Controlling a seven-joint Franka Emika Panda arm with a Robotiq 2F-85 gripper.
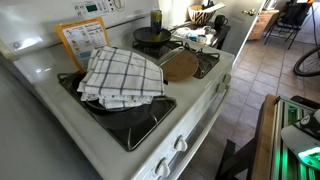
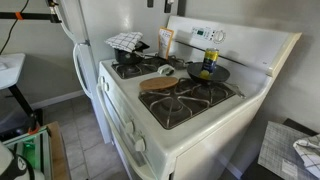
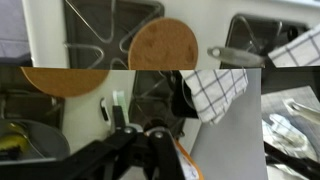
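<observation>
A white and dark checked towel (image 1: 124,73) lies draped over a dark pan (image 1: 128,117) on the near burners. In the exterior view 2 the towel (image 2: 126,41) covers the pot on the far side of the stove. At that view's top edge, two dark fingertips of my gripper (image 2: 159,5) hang apart above the stove, with nothing visible between them. The wrist view is split into two strips; the towel (image 3: 214,91) appears in the lower one, near the blurred dark fingers.
A round wooden board (image 1: 181,67) rests on the stove between the burners. Beyond it stand a black pan (image 1: 152,36) and a yellow-labelled can (image 2: 209,61). An orange-framed sheet (image 1: 83,38) leans against the back panel.
</observation>
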